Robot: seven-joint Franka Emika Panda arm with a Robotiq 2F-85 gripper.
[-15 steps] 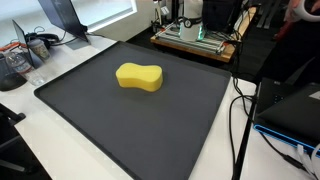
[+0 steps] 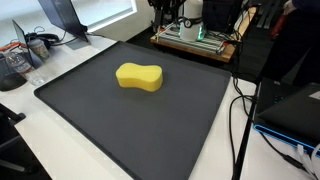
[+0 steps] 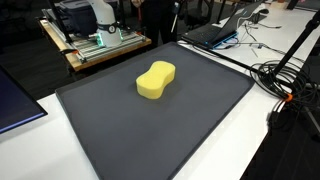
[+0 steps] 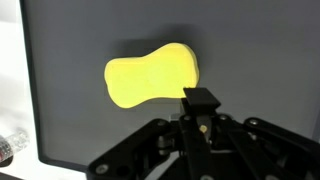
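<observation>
A yellow sponge, narrowed at its middle, lies flat on the dark grey mat. The same sponge shows whole in exterior view 2, toward the far side of the mat. From the wrist view, my gripper appears shut, with its tips overlapping the lower right edge of the sponge in the picture. Both exterior views place the sponge apart from the gripper, which is cut off at their upper edges. Whether anything thin sits between the fingers is too dark to tell.
Black cables lie on the white table beside the mat. Jars and glassware stand at the left in exterior view 1. A low wooden stand is behind the mat. Much of the mat is bare.
The dark end of my arm has come into the top of exterior view 1, behind the mat. The sponge has stayed in place.
</observation>
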